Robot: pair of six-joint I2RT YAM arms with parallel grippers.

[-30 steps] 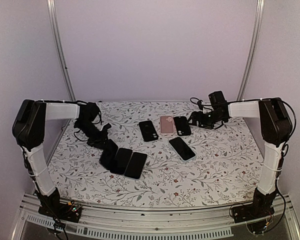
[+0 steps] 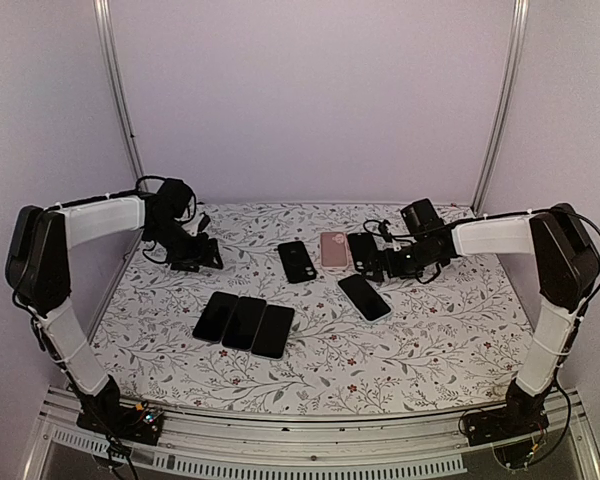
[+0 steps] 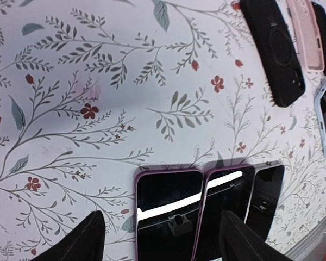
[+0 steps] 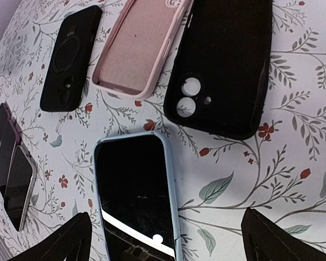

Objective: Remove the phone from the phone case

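Three dark phones lie flat side by side at the lower left of the top view: the leftmost phone (image 2: 216, 317), the middle phone (image 2: 244, 322) and the right-hand phone (image 2: 274, 331). Behind them, my left gripper (image 2: 212, 262) is open and empty. A fourth phone with a pale blue edge (image 4: 133, 179) lies apart, screen up. Over its far end side stands my open right gripper (image 2: 378, 268), holding nothing. Beyond are three empty-looking cases: a black case with a ring (image 3: 280, 46), a pink case (image 4: 138, 49) and a black case with camera holes (image 4: 223, 65).
The patterned table (image 2: 420, 360) is free at the front right and centre. Pale walls (image 2: 300, 110) enclose the back and sides. A metal rail (image 2: 310, 425) runs along the front edge.
The leftmost phone was tilted up at my left gripper and now lies flat beside the others. My left gripper has drawn back from it. My right gripper has come forward and left.
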